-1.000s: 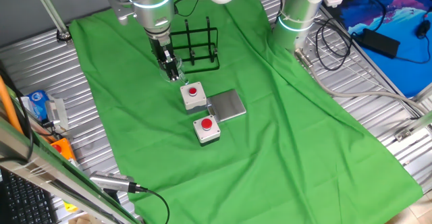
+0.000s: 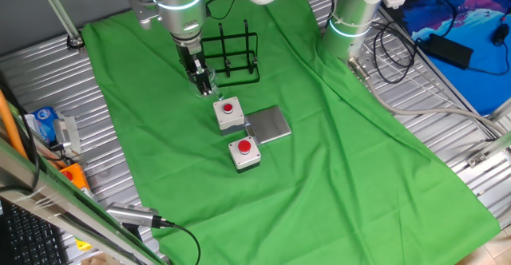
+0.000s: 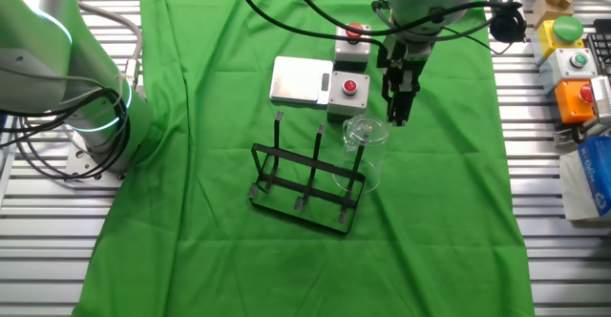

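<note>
A clear glass mug (image 3: 372,172) stands on the green cloth, its handle toward the nearest white button box. My gripper (image 3: 397,116) points down close to the mug's rim in exterior view 2. In exterior view 1 the dark fingers (image 2: 206,86) overlap the mug, partly hiding it. Whether the fingers touch the glass, or how far apart they stand, does not show clearly. Two white boxes with red buttons sit near the mug: the nearer box (image 2: 228,116) and the farther one (image 2: 245,155). A flat silver scale (image 2: 269,124) lies beside them.
The robot's base column (image 3: 110,131) rises at the left of exterior view 2. Several coloured button boxes (image 3: 573,64) and a blue packet (image 3: 597,169) line the right edge there. Wide bare cloth (image 2: 343,193) lies beyond the boxes in exterior view 1.
</note>
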